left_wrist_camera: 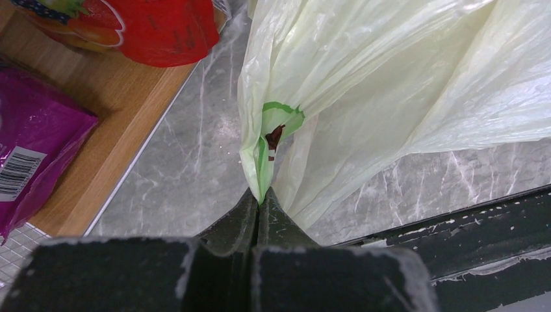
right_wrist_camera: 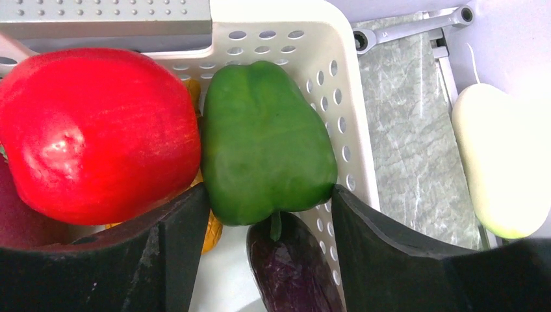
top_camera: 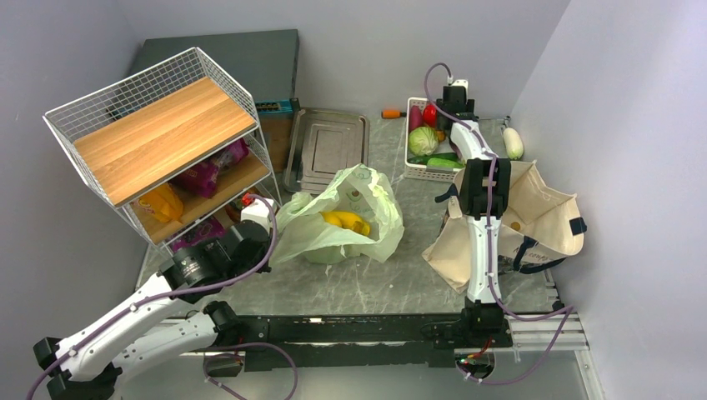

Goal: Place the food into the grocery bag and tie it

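The pale green grocery bag [top_camera: 385,218] stands with its mouth spread, and yellow bananas [top_camera: 348,222] show inside. My left gripper is shut on a pinched fold of the bag's edge. Over the white basket, my right gripper has its fingers on both sides of a green bell pepper [right_wrist_camera: 266,143]. Both fingertips look close to or against its skin; whether they grip it cannot be told. A red tomato [right_wrist_camera: 97,136] lies to its left and a dark eggplant [right_wrist_camera: 292,266] below it.
The white basket [right_wrist_camera: 357,130] also holds a cabbage [top_camera: 423,141] and a cucumber [top_camera: 443,163]. A canvas bag [top_camera: 550,217] stands under the right arm. The wire rack [top_camera: 196,71] fills the left, and a metal tray [top_camera: 328,150] lies behind the grocery bag.
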